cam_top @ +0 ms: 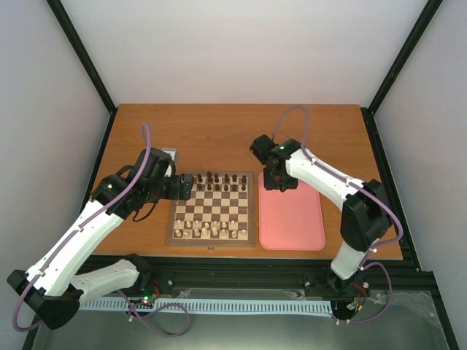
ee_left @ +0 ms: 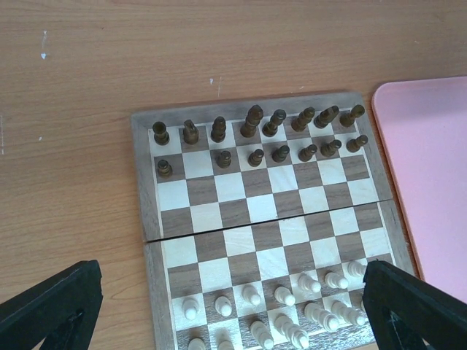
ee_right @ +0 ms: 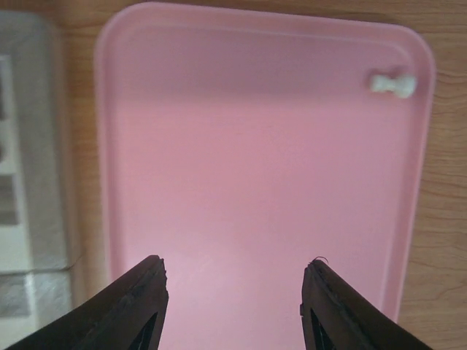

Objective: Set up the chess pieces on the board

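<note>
The chessboard [cam_top: 211,204] carries dark pieces [ee_left: 253,117] in rows at the far side and white pieces [ee_left: 290,332] at the near side. My left gripper hangs open over the board's left part, nothing between its fingers. My right gripper is open above the pink tray [ee_right: 255,182], right of the board. A single white piece [ee_right: 394,84] lies on its side in the tray's far right corner.
The wooden table [cam_top: 241,131] is clear behind the board. The board's grey frame [ee_right: 40,146] borders the tray closely on the left. A small grey object behind my left arm is mostly hidden.
</note>
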